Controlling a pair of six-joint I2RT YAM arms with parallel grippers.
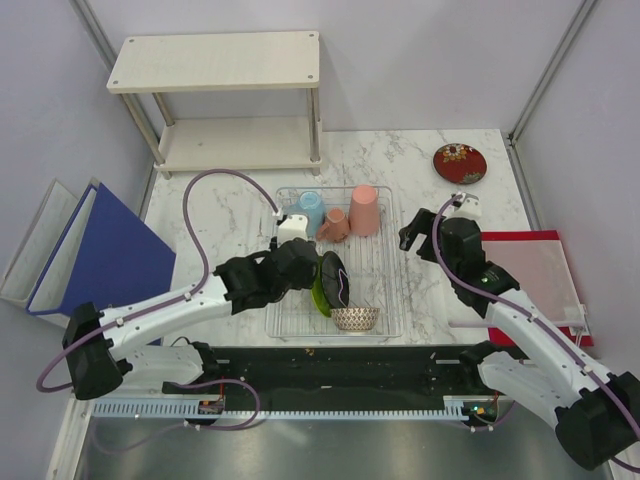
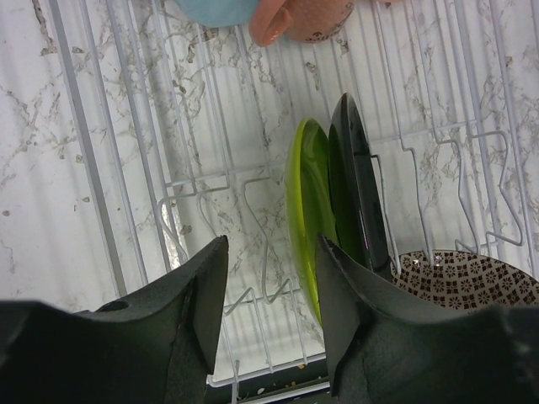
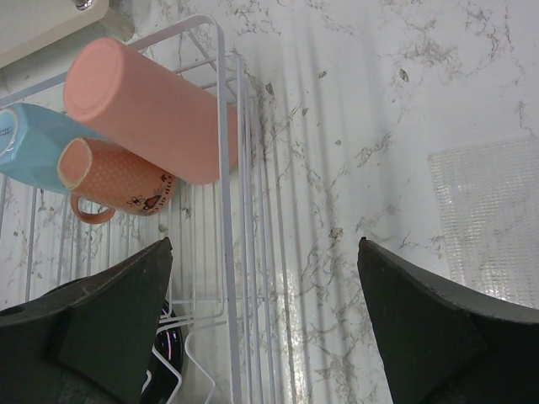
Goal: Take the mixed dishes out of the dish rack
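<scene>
A wire dish rack [image 1: 390, 290] holds a blue cup [image 1: 309, 210], an orange mug [image 1: 335, 227], a pink tumbler [image 1: 365, 210], a green plate [image 2: 296, 194], a black plate [image 2: 362, 194] and a patterned bowl [image 1: 355, 318]. My left gripper hangs over the rack, part open, with the green plate's edge between its fingers, close to the right one, in the left wrist view; nothing shows held. My right gripper stands open above the rack's right edge, empty.
A white two-tier shelf [image 1: 215, 60] stands at the back left, blue boards [image 1: 110, 250] at the left. A red decorated plate [image 1: 459, 163] lies at back right. A red-edged mat [image 1: 540, 280] covers the right counter.
</scene>
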